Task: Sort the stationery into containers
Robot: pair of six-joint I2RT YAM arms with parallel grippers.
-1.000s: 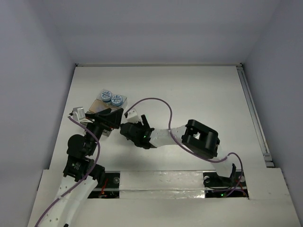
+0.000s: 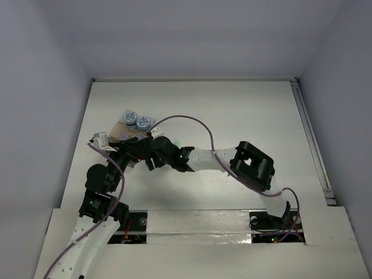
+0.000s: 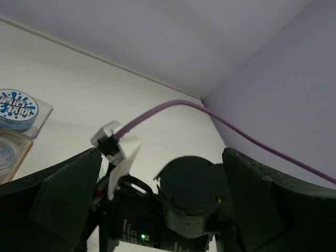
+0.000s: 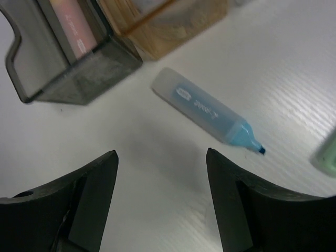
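Observation:
A pale blue pen-shaped item (image 4: pixel 202 107) with a dark tip lies on the table, just above and between the open fingers of my right gripper. A green item (image 4: pixel 328 155) is at the right edge of the right wrist view. Behind them stand a dark translucent container (image 4: pixel 86 79) holding a pink item (image 4: pixel 73 26) and an amber container (image 4: pixel 173 31). Blue round lids (image 2: pixel 143 123) sit on the containers at the upper left in the top view. My left gripper (image 2: pixel 139 148) is open, raised beside the right one, which is partly hidden there.
Both arms crowd close together at the left of the table; in the left wrist view the right arm fills the space before the left gripper. The right and back of the table are clear. Walls enclose three sides.
My right gripper has shifted in the top view, left and up toward the containers and the left gripper. The left gripper has moved slightly.

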